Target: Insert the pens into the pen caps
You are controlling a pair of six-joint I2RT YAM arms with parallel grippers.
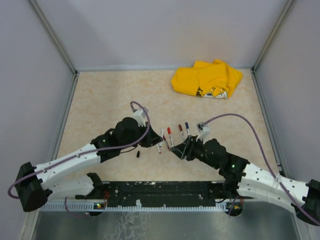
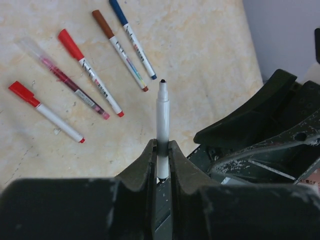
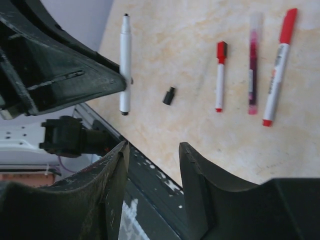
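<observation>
My left gripper is shut on an uncapped white pen [image 2: 163,122], whose dark tip points away from the fingers. In the right wrist view that same pen [image 3: 125,60] is held clear of the table. A small black cap [image 3: 169,96] lies on the table, also seen as a black cap [image 1: 138,154] in the top view. My right gripper is open with nothing between its fingers; in the top view it stands just right of the left gripper.
Capped pens lie in a loose row: a short red-capped one [image 2: 47,112], a clear-capped dark red one [image 2: 75,90], a longer red-capped one [image 2: 92,75], a brown one [image 2: 120,50] and a blue one [image 2: 132,37]. A yellow cloth [image 1: 205,80] lies at the back right.
</observation>
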